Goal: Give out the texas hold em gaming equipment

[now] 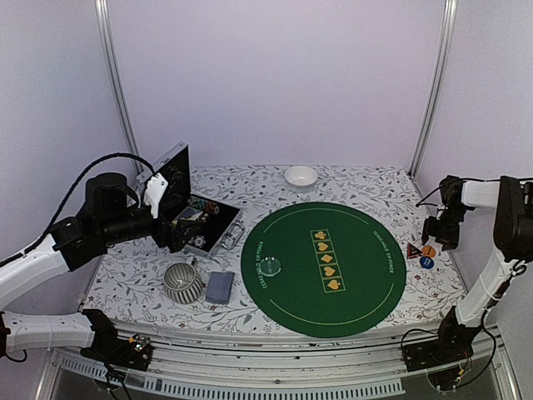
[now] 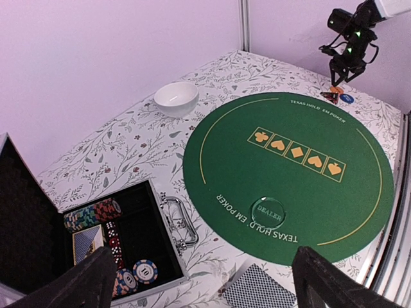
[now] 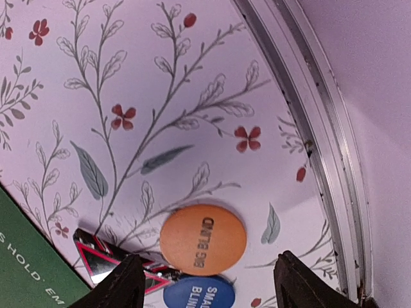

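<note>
My right gripper (image 1: 437, 237) hovers at the right edge over an orange Big Blind button (image 3: 203, 239), a blue Small Blind button (image 3: 198, 294) and a triangular marker (image 3: 109, 266); its fingers are parted, nothing visible between them. My left gripper (image 1: 178, 240) is open above the open chip case (image 2: 164, 237), which holds chips (image 2: 92, 214) and cards (image 2: 88, 242). A clear dealer button (image 2: 268, 212) lies on the green poker mat (image 1: 291, 300).
A white bowl (image 1: 301, 176) stands at the back centre, a striped pot (image 1: 182, 284) and grey card deck (image 1: 219, 287) at front left. The right wall is close beside the right gripper.
</note>
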